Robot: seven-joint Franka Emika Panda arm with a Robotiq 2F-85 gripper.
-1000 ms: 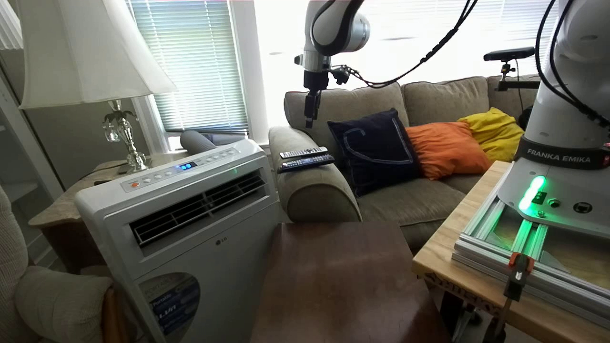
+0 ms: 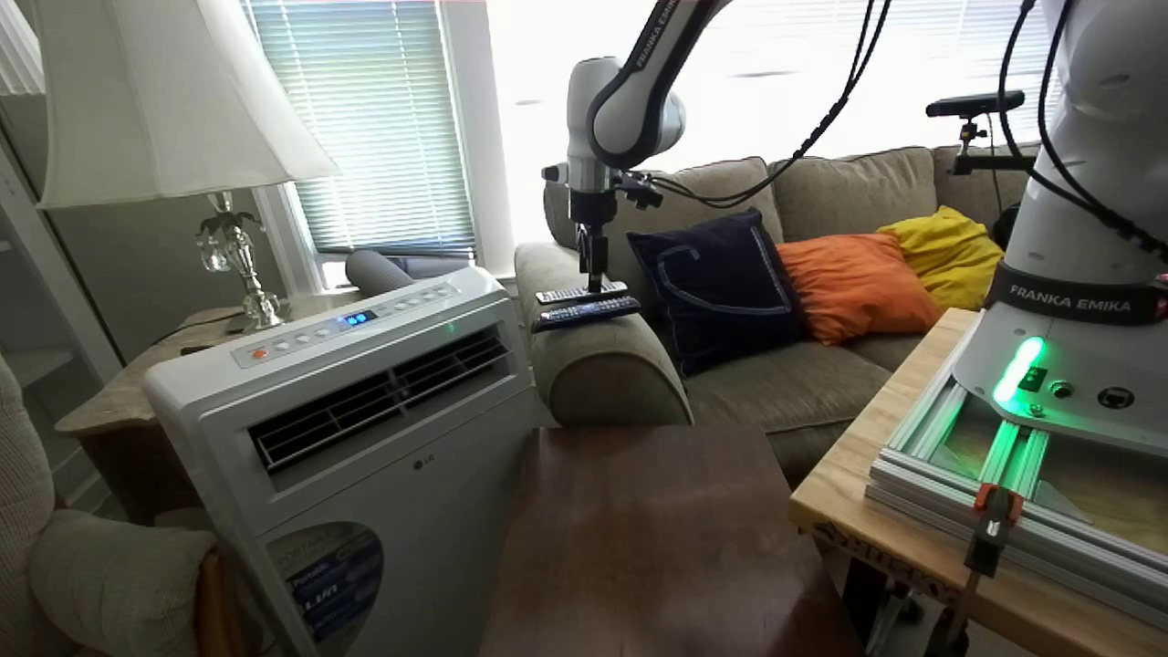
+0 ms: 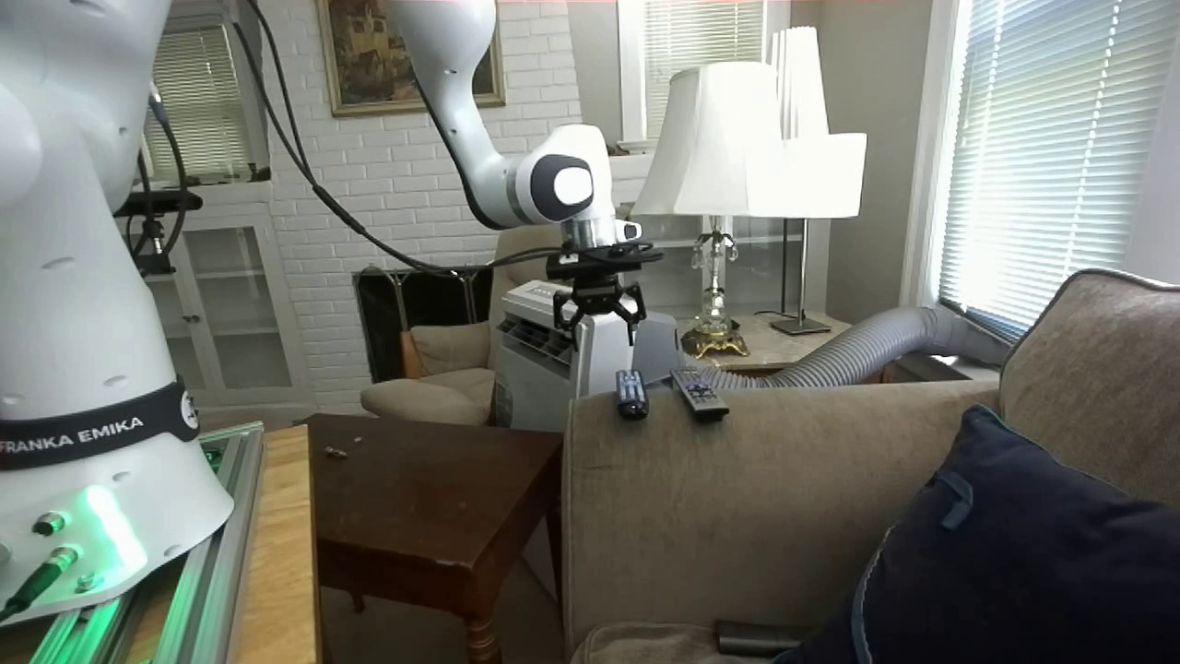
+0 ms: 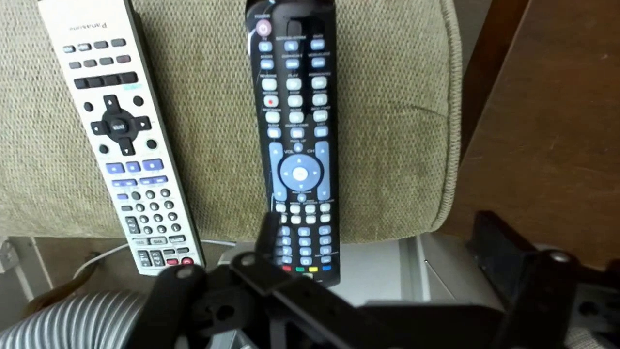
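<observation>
Two remotes lie side by side on the beige sofa arm. The black remote (image 4: pixel 299 134) with blue and white buttons is nearer the wooden table; the silver Panasonic remote (image 4: pixel 119 125) lies slightly slanted beside it. My gripper (image 3: pixel 603 325) is open and hangs above the sofa arm, its fingers pointing down and nothing between them. In the wrist view one finger (image 4: pixel 268 235) overlaps the lower edge of the black remote, while the other (image 4: pixel 497 241) shows off to the right. Seen from exterior view 1, the gripper's tips (image 2: pixel 592 283) appear just over the remotes.
A dark wooden table (image 2: pixel 646 526) stands against the sofa arm (image 3: pixel 774 476). The white air conditioner (image 2: pixel 438 438) is close by the arm's end, with its grey hose (image 3: pixel 885 341) behind. A navy pillow (image 2: pixel 717 290) rests on the sofa seat.
My arm has come down and slightly left in exterior view 1, bringing the gripper from well above the sofa arm to near the remotes. Both remotes lie where they were.
</observation>
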